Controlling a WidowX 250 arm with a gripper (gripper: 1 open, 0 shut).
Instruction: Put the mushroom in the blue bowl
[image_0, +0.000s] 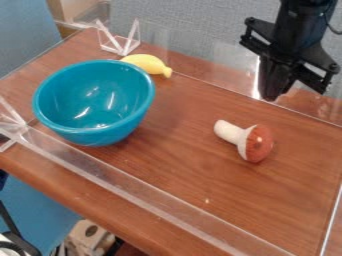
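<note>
The toy mushroom (246, 140) lies on its side on the wooden table, right of centre. Its white stem points to the upper left, and its red-brown cap faces the lower right. To the left stands the blue bowl (94, 103), empty inside. My black gripper (275, 88) hangs at the upper right, pointing down, apart from the mushroom and beyond it in the picture. No object shows at its fingers; how far they stand apart is unclear from this angle.
A yellow toy (147, 64) lies just behind the bowl. Clear plastic walls edge the tabletop (174, 170) at front and back. Bare wood lies between bowl and mushroom.
</note>
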